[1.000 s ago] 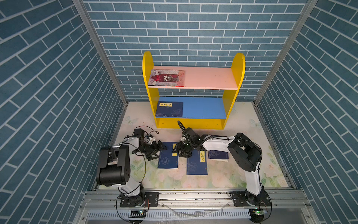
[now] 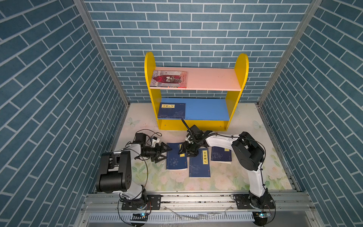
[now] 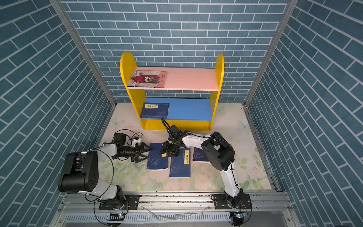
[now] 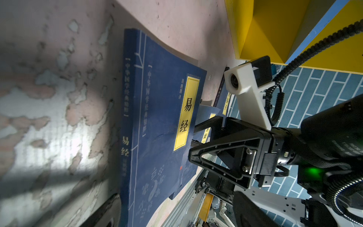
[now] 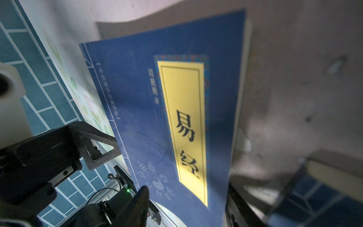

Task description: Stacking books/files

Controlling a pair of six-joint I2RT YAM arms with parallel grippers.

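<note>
The leftmost blue book, with a yellow title label, lies between my two grippers in the top left view. My left gripper is open at the book's left side; its fingers stand apart with the spine side between them in the left wrist view. My right gripper is over the right edge, part open. One finger is beside that edge, the other reaches over the cover; whether they touch it cannot be told. A second blue book and a third lie to the right.
Behind stands a yellow shelf unit. A red-and-grey book lies on its pink upper board, a dark blue book on its blue lower board. Both boards are bare on the right. The right arm passes over the third book.
The leftmost book has shifted right, closer to the second book. Both grippers have moved right with it, and the right one slightly away from the front edge.
</note>
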